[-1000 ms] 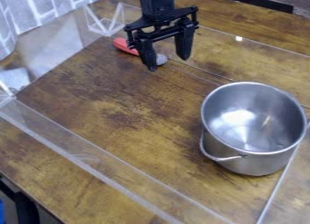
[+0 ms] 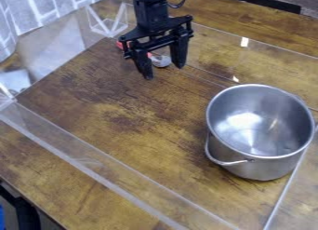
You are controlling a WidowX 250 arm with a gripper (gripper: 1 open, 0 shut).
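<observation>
My black gripper [image 2: 162, 59] hangs at the top middle of the camera view, its two fingers spread wide apart. Behind it, partly hidden, lies a small object with a red part [image 2: 125, 46] and a pale silvery part [image 2: 161, 61]. A large steel pot [image 2: 255, 122] stands on the wooden table at the right, well apart from the gripper.
Clear plastic walls border the wooden work area [image 2: 118, 113] at the left, back and front. The middle and left of the table are bare.
The gripper has moved a little left and down over the red object, covering more of it. The pot is unmoved.
</observation>
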